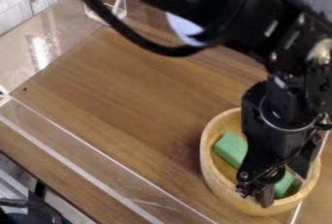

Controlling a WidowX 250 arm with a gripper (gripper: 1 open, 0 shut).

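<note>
A wooden bowl (220, 189) sits at the lower right of the camera view with a green block (230, 148) lying in it. My black gripper (266, 179) is open, its fingers reaching down into the bowl around the green block, which is partly hidden behind them. Whether the fingers touch the block cannot be told.
The wooden table (116, 107) is clear to the left of the bowl. A clear plastic object (104, 7) stands at the back left. Clear strips run along the table's left and front edges.
</note>
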